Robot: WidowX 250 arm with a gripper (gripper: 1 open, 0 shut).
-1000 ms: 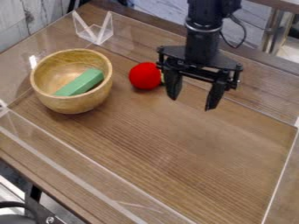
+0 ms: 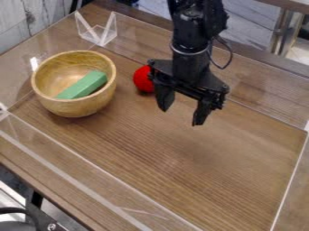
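My black gripper [image 2: 186,103] hangs over the middle of the wooden table [image 2: 182,180], its two fingers apart with nothing visible between them. A red round object [image 2: 144,78] lies behind it to the left, partly hidden by the arm. A yellow bowl [image 2: 54,75] on the left holds a green oblong object [image 2: 85,83].
The front and right of the table are clear. A clear plastic item [image 2: 94,25] sits at the back left. A light-coloured edge runs along the back right.
The gripper has moved a little left and turned, now partly covering the red object, which stays in place along with the bowl.
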